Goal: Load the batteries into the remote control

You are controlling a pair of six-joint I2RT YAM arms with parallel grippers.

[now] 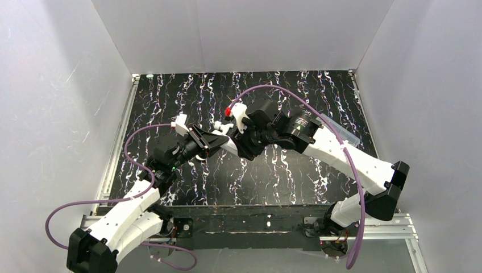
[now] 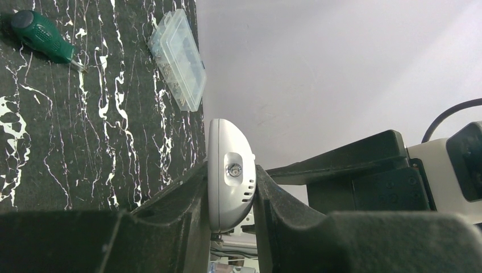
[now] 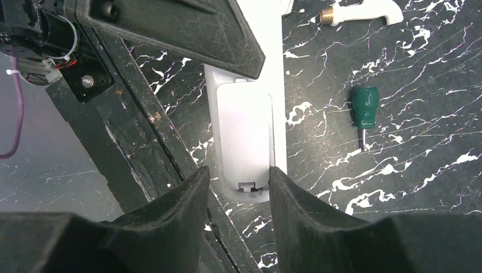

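Note:
A white remote control is held in the air between both grippers. In the left wrist view its rounded end with a small screw sits between the fingers of my left gripper, shut on it. In the right wrist view the remote's back shows, with the battery cover in place. My right gripper has its fingertips at the cover's lower end, closing on it. Whether batteries are inside cannot be seen, and no loose batteries are clearly visible.
On the dark marble table lie a green screwdriver, a white pipe fitting with brass thread, and a clear plastic box at the right side. Walls enclose the sides and back; along the table's front runs a dark rail.

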